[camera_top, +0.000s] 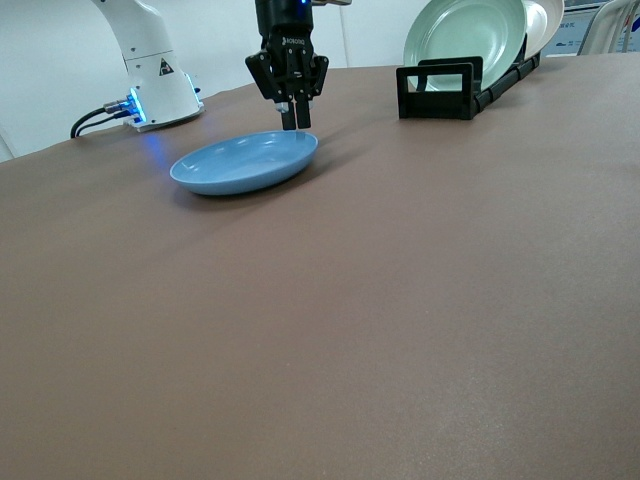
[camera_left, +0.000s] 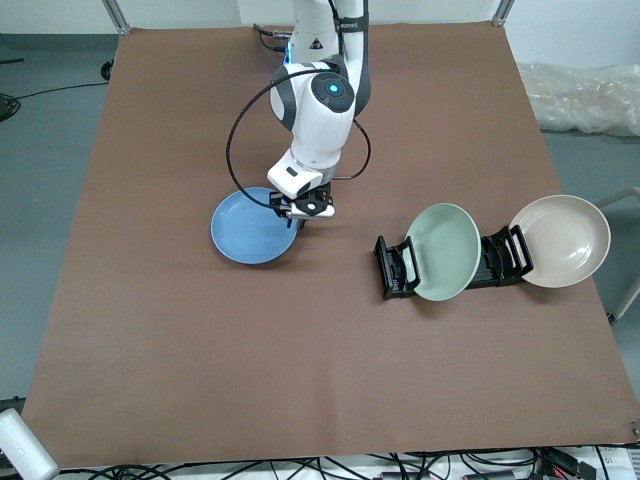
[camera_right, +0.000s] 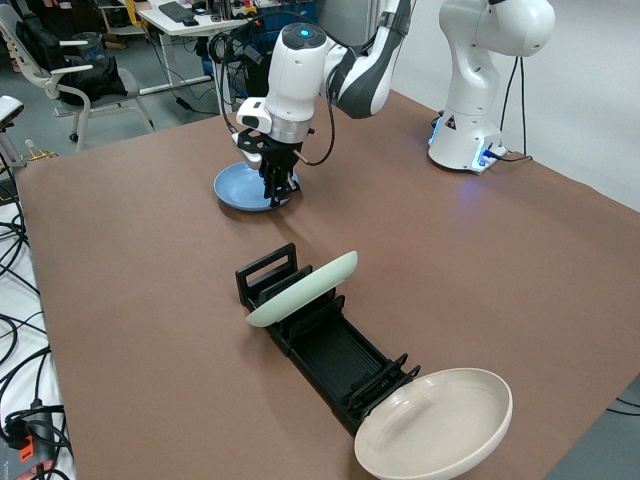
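A blue plate (camera_left: 245, 230) lies flat on the brown table (camera_top: 320, 340). The black gripper (camera_top: 296, 118) hangs vertically at the plate's far right rim in the top view, fingertips down at rim height; whether it grips the rim cannot be told. A black rack (camera_right: 345, 365) holds a mint plate (camera_left: 442, 250) standing on edge and a cream plate (camera_left: 565, 240) at its far end, to the right of the gripper in the left view.
The front half of the table is clear. The white arm base (camera_right: 465, 135) with cables (camera_top: 90, 123) stands at the back. Cables and hardware lie along the table's edge.
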